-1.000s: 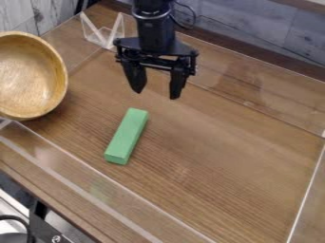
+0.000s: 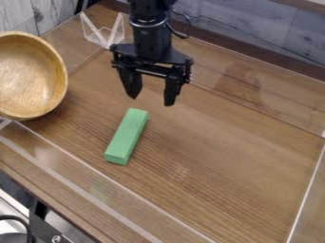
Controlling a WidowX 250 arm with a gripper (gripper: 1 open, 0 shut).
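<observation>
The black robot arm reaches down from the top middle of the camera view, its gripper [image 2: 152,84] hanging over the wooden board, open, with nothing visible between its fingers. Below it and slightly left, a green rectangular block [image 2: 125,136] lies flat on the board, apart from the gripper.
A yellow oval bowl [image 2: 51,83] sits at the left edge. A clear plastic stand [image 2: 102,31] is at the back left, behind the arm. The right and lower parts of the board [image 2: 235,161] are clear.
The gripper has shifted slightly left and its fingers have turned a little. The green block and bowl have not moved.
</observation>
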